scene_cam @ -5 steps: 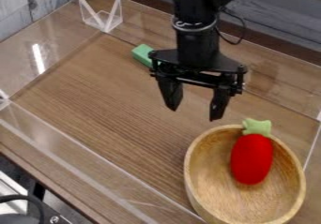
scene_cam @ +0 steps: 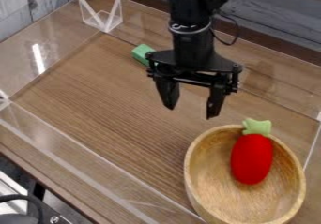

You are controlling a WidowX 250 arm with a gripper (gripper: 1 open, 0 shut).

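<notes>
The black gripper (scene_cam: 191,100) hangs over the middle of the wooden surface, behind a wooden bowl, with its two fingers wide apart and no object visible between them. In the bowl (scene_cam: 207,186) at the lower right lies a red object with a pale green top, like a toy strawberry or pepper (scene_cam: 252,158). A small green block (scene_cam: 145,52) lies behind the gripper to the left, partly hidden by it.
The wooden table surface (scene_cam: 94,101) is otherwise clear on the left and middle. A clear plastic piece (scene_cam: 103,12) stands at the back left. A black cable runs at the lower left edge.
The gripper has shifted slightly over the last second, with small movement sideways and in tilt. The bowl and the red object look unchanged.
</notes>
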